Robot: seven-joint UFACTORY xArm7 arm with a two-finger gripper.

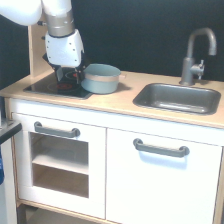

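Observation:
A grey-blue pot (101,80) with a tan rim stands upright at the right side of the black cooktop (50,86), partly over the wooden counter. My white arm comes down from the upper left. Its dark gripper (68,75) is low over the cooktop, just left of the pot and close to its side. The fingers are small and dark against the hob, so whether they touch the pot or its handle cannot be made out.
A steel sink (178,97) with a grey faucet (195,58) lies to the right. Bare wooden counter (125,95) separates pot and sink. Below are white cabinet fronts with grey handles (161,149) and an open-looking compartment (60,165).

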